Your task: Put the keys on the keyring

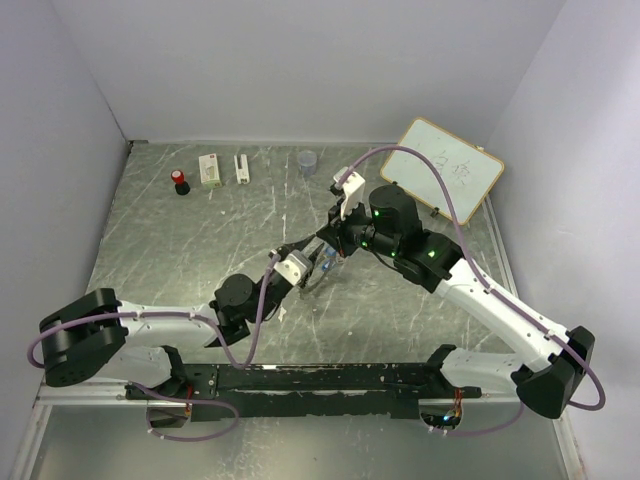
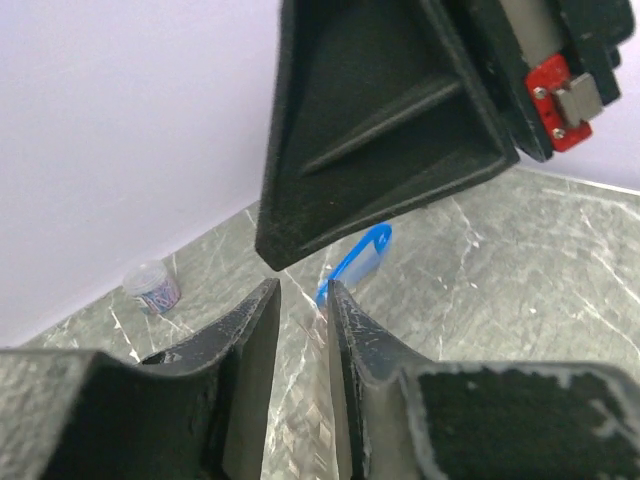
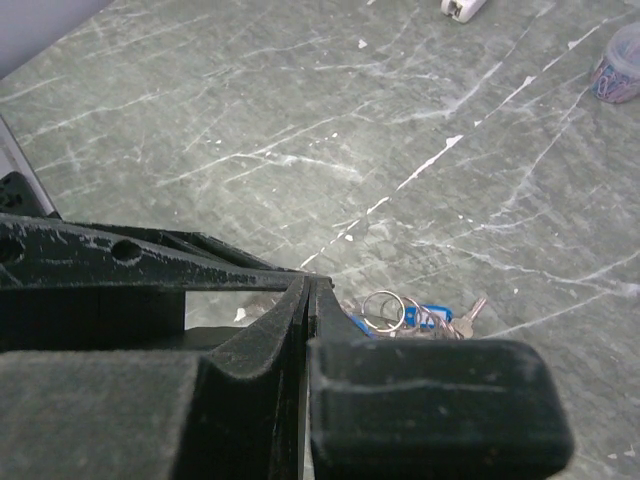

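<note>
In the right wrist view a silver ring, a blue tag and a key show just past the fingertips of my right gripper. That gripper is shut; whether anything thin is between its tips is hidden. A blue piece appears below the dark right finger in the left wrist view. My left gripper is partly open, a narrow gap between its fingers, with a blurred streak lower in the gap that I cannot identify. From above, the left gripper is close beside the right one.
A clear tub, a white item, a small box and a red-topped stamp stand at the back. A whiteboard leans at the back right. The left side of the table is bare except at the back.
</note>
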